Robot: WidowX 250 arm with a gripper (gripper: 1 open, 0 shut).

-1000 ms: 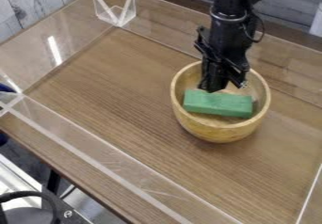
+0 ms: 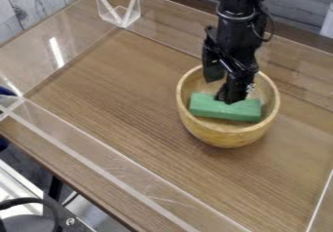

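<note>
A round light wooden bowl [image 2: 208,130] sits on the wooden table toward the right of the view, with a green rectangular block [image 2: 212,108] lying inside it. My black gripper [image 2: 224,86] reaches down from the top into the back of the bowl, open, with its fingers just above the green block. Whether the fingertips touch the block is hard to tell, and the dark fingers partly hide the bowl's far inside.
The table [image 2: 104,90] is broad and mostly clear to the left and in front. Clear plastic pieces lie at the back left and left edge, and a dark cable loop [image 2: 33,207] is at the bottom left corner.
My gripper has changed its pose over the bowl, with more of its dark parts spread across the bowl's back half. The bowl and block look unmoved.
</note>
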